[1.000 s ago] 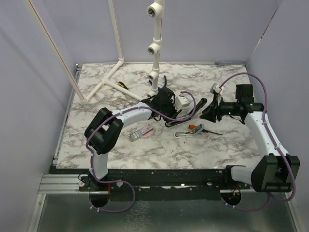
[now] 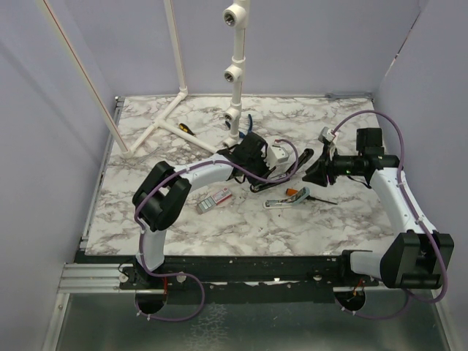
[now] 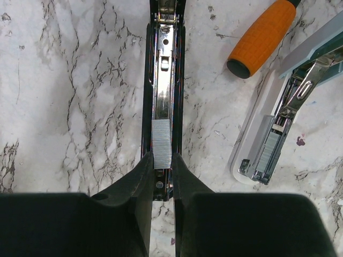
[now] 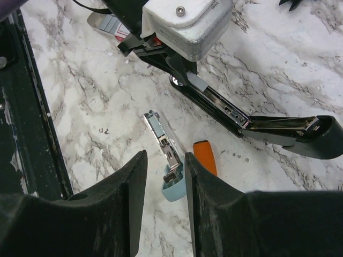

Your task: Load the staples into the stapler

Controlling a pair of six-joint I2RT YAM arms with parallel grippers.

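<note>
The black stapler (image 3: 177,101) is folded open, its long metal channel (image 3: 163,91) running away from my left gripper. A strip of silver staples (image 3: 162,142) sits in or on the channel near its front end. My left gripper is shut on the near end of the strip, with one fingertip at each side. Seen from the right wrist, the strip (image 4: 197,81) emerges from under the left fingers (image 4: 177,65). Apart from the stapler, my right gripper hangs over the marble table, open and with a gap between its fingers.
A small blue-and-white stapler (image 2: 287,199) lies open beside the black one, near an orange-handled screwdriver (image 2: 292,192). Left of them is a staple box (image 2: 214,200). White pipe framing (image 2: 186,137) crosses the back left. The front table is clear.
The left arm's elbow has shifted slightly to the right, while its gripper stays at the stapler's front end. In the top view the right arm looks almost unchanged.
</note>
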